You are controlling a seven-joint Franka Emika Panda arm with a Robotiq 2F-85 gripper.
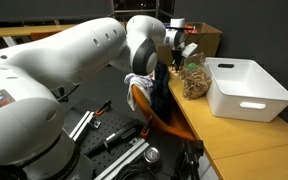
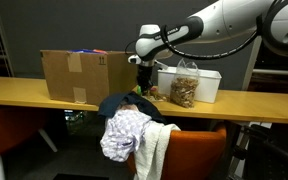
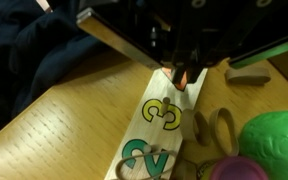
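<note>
In the wrist view a pale wooden number board [image 3: 149,125] lies on the table with a yellow 3 [image 3: 164,113] and a teal 2 [image 3: 144,160]. My gripper is down at the board's upper end. Its fingers are shut on the upper end of the board, where an orange marking is [image 3: 180,81] largely hidden by the fingers. From the second exterior view, the gripper [image 2: 142,80] points down close to the tabletop, beside the cardboard box.
Tan loops [image 3: 224,130], a green round thing [image 3: 274,143] and a purple one [image 3: 239,169] crowd the board's right side. Dark cloth [image 3: 29,50] lies to the left. A filled clear bag [image 2: 184,85] and a white bin [image 1: 249,90] stand nearby. The table's near end is clear.
</note>
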